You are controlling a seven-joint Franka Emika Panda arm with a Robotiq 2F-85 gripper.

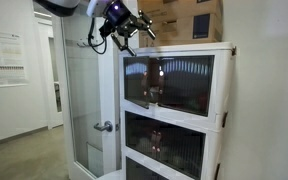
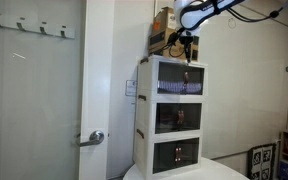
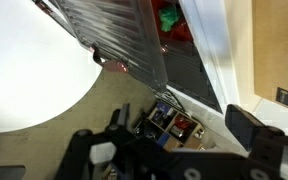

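A white cabinet with dark ribbed doors stands in front of me. Its upper left door is ajar, swung outward a little, while the upper right door looks closed. Above the cabinet's top front edge is my gripper, apart from the doors. In the wrist view its two fingers are spread wide and nothing shows between them. The ajar door with a brown handle also appears there, and a green item and red items show through the opening.
Cardboard boxes rest on the cabinet top, close to my gripper. A glass door with a lever handle is to the left. A round white surface lies at the cabinet's foot.
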